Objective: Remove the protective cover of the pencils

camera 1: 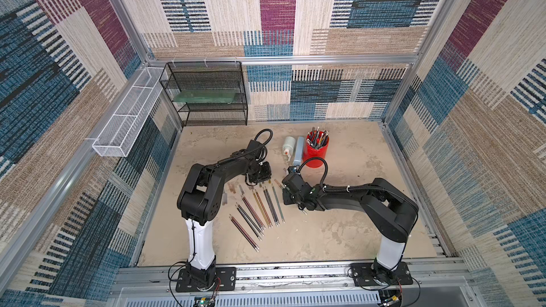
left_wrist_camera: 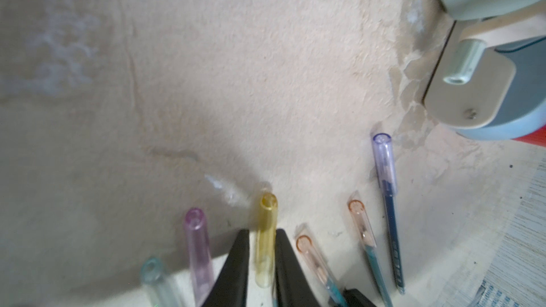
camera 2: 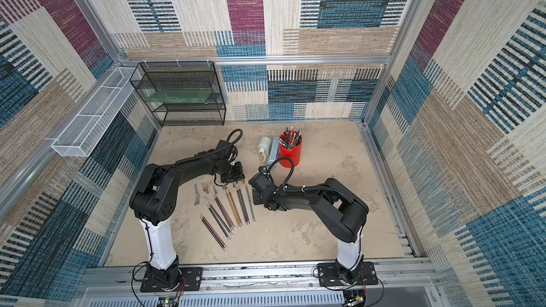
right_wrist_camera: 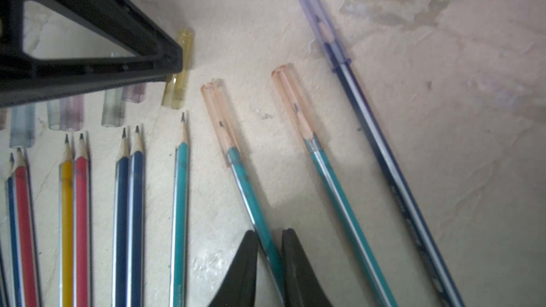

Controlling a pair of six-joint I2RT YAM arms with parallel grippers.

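In the left wrist view a loose yellow cover [left_wrist_camera: 265, 244] lies between the parted fingertips of my left gripper; contact cannot be judged. My right gripper is partly open, its fingers on either side of a teal pencil's body [right_wrist_camera: 256, 199]. That pencil wears a clear orange cover [right_wrist_camera: 217, 111]. To its right lie another teal pencil [right_wrist_camera: 341, 210] under an orange cover [right_wrist_camera: 290, 93] and a dark blue pencil [right_wrist_camera: 392, 176] under a purple cover [right_wrist_camera: 318, 20]. Several bare pencils [right_wrist_camera: 179, 193] lie to the left, with loose covers [right_wrist_camera: 113, 108] beyond their tips.
A red cup [camera 1: 314, 156] of pencils stands behind my right gripper. Beside it are a light blue box [camera 1: 298, 150] and a pale bottle [camera 1: 289, 146]. A black mesh rack [camera 1: 213, 113] occupies the back left. The table's right side [camera 1: 352, 238] is clear.
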